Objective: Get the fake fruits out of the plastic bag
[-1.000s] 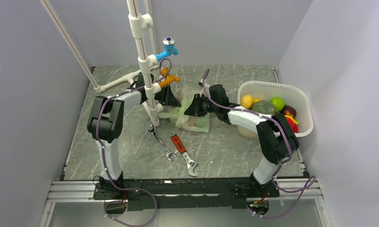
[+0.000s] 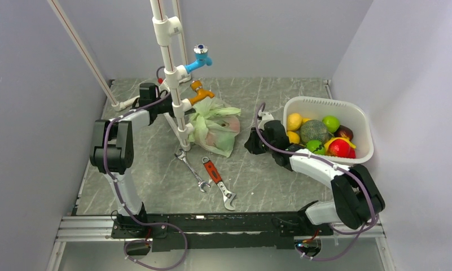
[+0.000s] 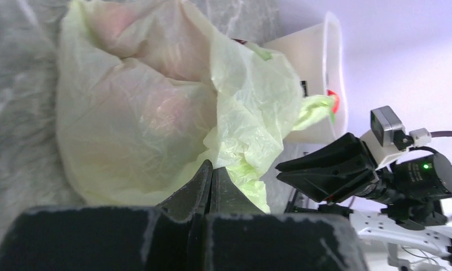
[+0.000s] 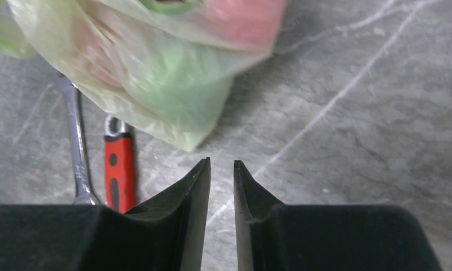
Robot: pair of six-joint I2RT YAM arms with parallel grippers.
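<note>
The thin pale green plastic bag [image 2: 215,127] is bunched behind the pipe's right side, with reddish and green fruit showing faintly through it. In the left wrist view its film gathers at my left gripper, which is shut on the bag, though the exact pinch is hard to see. From above, the pipe partly hides that gripper. Away to the right of the bag, my right gripper [image 2: 253,145] is partly open; only bare table shows between its fingers in the right wrist view.
A white basket [image 2: 356,116] on the right holds several fake fruits. The white pipe [image 2: 175,93] with blue and orange taps stands between left arm and bag. Below the bag lie a wrench [image 2: 191,169] and a red-handled adjustable wrench [image 2: 213,169]. Bare table separates bag and basket.
My right gripper has left the bag, moving right and toward the front, with its arm. The left gripper has drawn back left and the bag has shifted left with it.
</note>
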